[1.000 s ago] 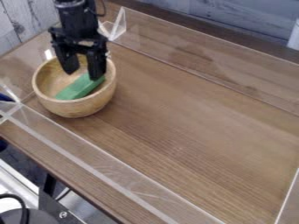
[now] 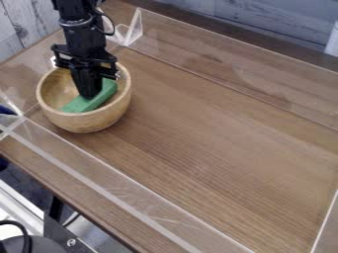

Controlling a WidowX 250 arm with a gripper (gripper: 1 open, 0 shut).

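A wooden bowl (image 2: 85, 117) sits on the left part of the table, with an elongated green object (image 2: 93, 98) lying inside it. My black gripper (image 2: 86, 75) reaches down from the top left, its lower end at the back of the bowl's opening, over or against the upper end of the green object. The dark fingers overlap, so I cannot see whether they are open, shut, or touching the object.
The wooden table (image 2: 218, 158) is clear across the middle and right. A pale grey surface lies beyond its edge at top right. Clear strips run along the left and lower left edges, where dark cables (image 2: 14, 232) show.
Over the last second my gripper has shifted slightly left and up at the back of the bowl. More of the green object's right end is uncovered; the bowl stays in place.
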